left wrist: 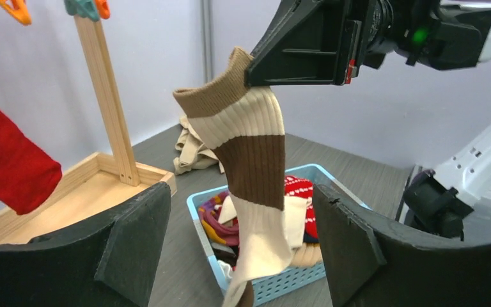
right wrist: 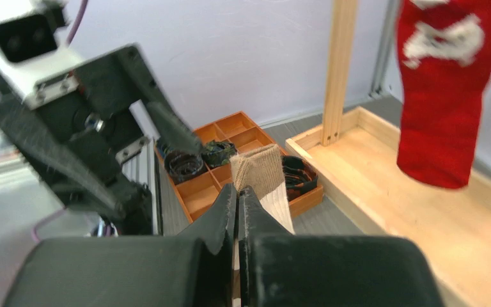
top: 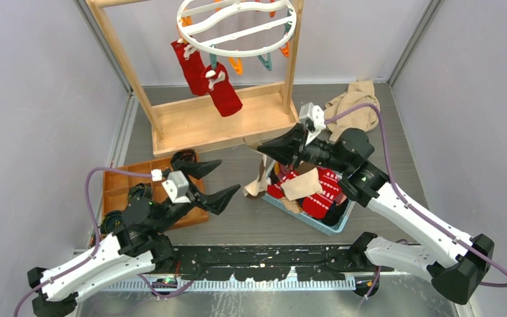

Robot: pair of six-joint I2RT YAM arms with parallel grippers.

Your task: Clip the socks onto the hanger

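A sock [left wrist: 256, 169] with brown and cream bands hangs from my right gripper [top: 262, 149], which is shut on its brown cuff. In the right wrist view the cuff [right wrist: 259, 173] shows just beyond the closed fingers. To the left of that sock, apart from it, my left gripper [top: 230, 177] stands wide open with nothing between its fingers. At the back, the round white hanger [top: 237, 53] carries orange and teal clips [top: 265, 61]. Two red socks [top: 223, 94] with white bows hang from its left side.
A blue basket [top: 329, 228] of mixed socks sits below the right arm. The wooden stand [top: 171, 132] holds the hanger area; left of centre lies a wooden compartment tray [top: 195, 220] with dark rolled items. A beige cloth [top: 354, 105] lies at the back right.
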